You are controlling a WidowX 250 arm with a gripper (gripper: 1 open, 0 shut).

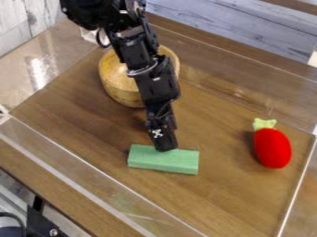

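Observation:
A green rectangular block (164,161) lies flat on the wooden table. My black gripper (162,139) is low over the table at the block's far edge, its tip just behind it; the frame does not clearly show the space between the fingers. Behind my arm is a wooden bowl (121,76), partly hidden by it.
A red toy vegetable (272,148) with a pale green top lies on the right. The table (74,130) is clear at the left and along the near side. Pale wooden boards run along the back.

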